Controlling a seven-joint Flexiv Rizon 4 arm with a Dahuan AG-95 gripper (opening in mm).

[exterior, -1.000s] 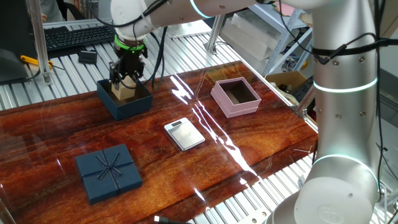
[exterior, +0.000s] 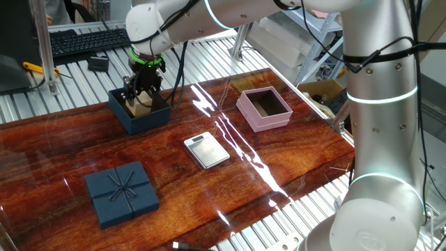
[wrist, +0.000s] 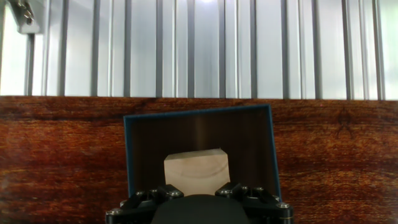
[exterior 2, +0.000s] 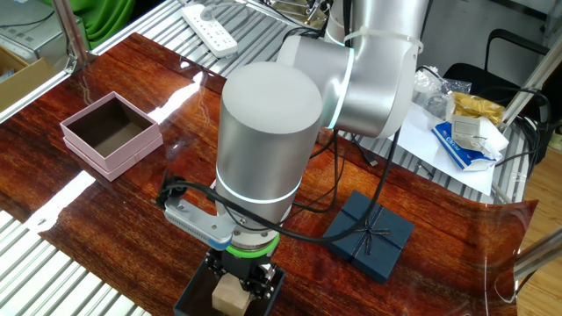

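Observation:
A pale wooden block (wrist: 198, 171) sits between the fingers of my gripper, which appears shut on it, with a fingertip against each side. Block and fingertips are at the open dark blue box (exterior: 143, 124), inside its rim. Seen from the wrist, the block lies near the box's middle, and the box floor (wrist: 196, 134) beyond it looks bare. In exterior view 2 the block (exterior 2: 231, 296) shows below the gripper (exterior 2: 239, 272), in the box. Whether its underside touches the floor is hidden.
A closed blue box with a ribbon bow (exterior: 122, 195) lies at the front left. A small silver scale (exterior: 207, 150) rests mid-table, and an open pink box (exterior: 265, 109) stands to its right. Bare wood surrounds them. A keyboard (exterior: 83, 43) is behind the table.
My gripper and the block have shifted and tilted slightly within the blue box. The boxes and the scale have stayed in place.

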